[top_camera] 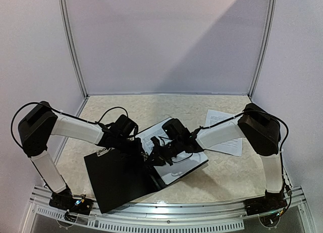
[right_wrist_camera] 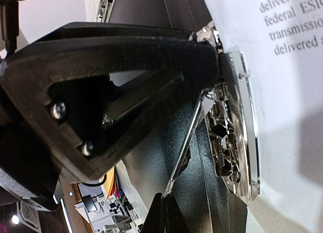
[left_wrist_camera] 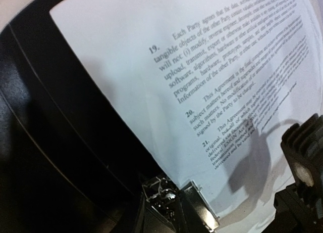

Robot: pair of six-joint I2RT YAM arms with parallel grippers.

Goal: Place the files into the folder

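The black folder [top_camera: 121, 182] lies spread open and tilted, with white printed sheets [left_wrist_camera: 126, 91] on its right half. At the sheets' edge by the spine is a metal clip [right_wrist_camera: 232, 127], its thin lever [right_wrist_camera: 184, 142] raised. My left gripper stands part open at the clip, one finger [left_wrist_camera: 187, 213] beside its metal plate. In the right wrist view, the left gripper's dark finger [right_wrist_camera: 151, 56] reaches across to the clip. My right gripper is shut, its tips meeting the lever's free end; whether the lever is between them is unclear.
Another printed paper [top_camera: 224, 142] lies on the table at the right, partly under the right arm. A second metal clip [top_camera: 102, 151] sits at the folder's upper left. Both arms crowd the spine; the back of the table [top_camera: 171, 104] is bare.
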